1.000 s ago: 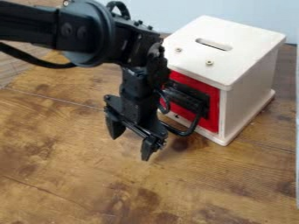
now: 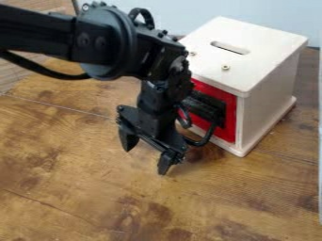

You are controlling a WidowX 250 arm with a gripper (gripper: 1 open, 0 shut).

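My black gripper (image 2: 146,151) hangs low over the wooden floor in the camera view, fingers apart and pointing down, nothing between them. Behind it stands a pale wooden box (image 2: 263,93) with a slot and small knobs on top. Its near face carries a red panel (image 2: 227,133) with a dark fitting, partly hidden by my arm and cables.
The wooden surface (image 2: 88,193) is clear in front and to the left. A pale wall runs behind the box, and a light strip edges the far right.
Over the last second my gripper has shifted slightly to the right and down. The box has not moved.
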